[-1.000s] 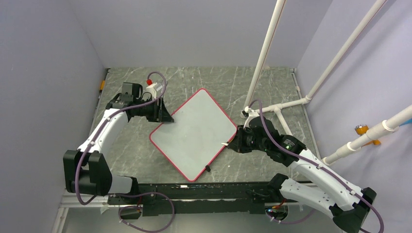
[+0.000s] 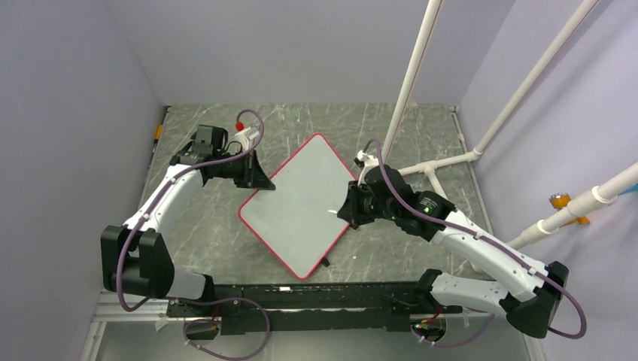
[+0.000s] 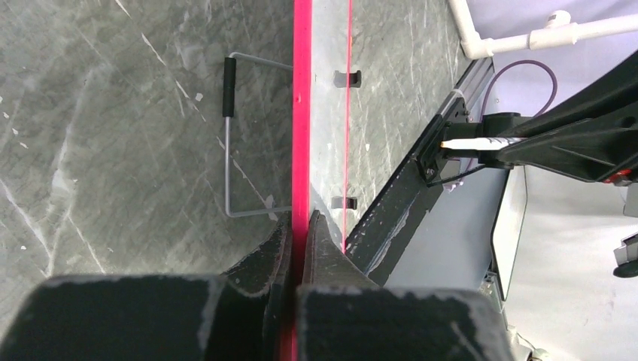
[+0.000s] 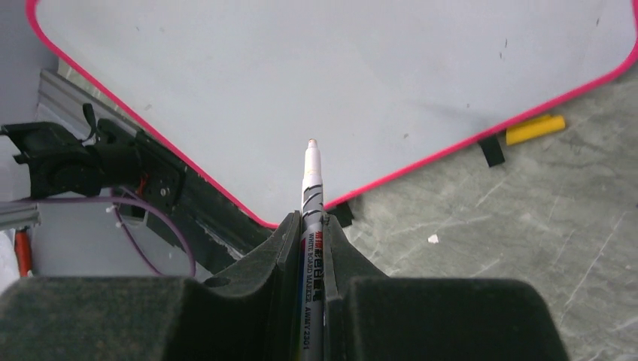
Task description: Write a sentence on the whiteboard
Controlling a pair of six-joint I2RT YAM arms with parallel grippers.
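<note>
A red-rimmed whiteboard (image 2: 297, 210) (image 4: 331, 83) lies diamond-wise on the grey table, its white face blank. My left gripper (image 2: 263, 183) is shut on the board's upper-left red edge. At the board's right side, my right gripper (image 2: 346, 213) is shut on a white marker (image 4: 311, 188), whose pale tip points over the board's surface; whether it touches cannot be told.
White pipes (image 2: 436, 164) stand along the right and back right. A yellow object (image 4: 534, 129) lies under the board's edge. Bare table (image 2: 203, 248) surrounds the board, with a dark rail along the front.
My right gripper has moved left and slightly up in the top view with the marker, further over the board. My left gripper and the whiteboard have shifted a little to the right.
</note>
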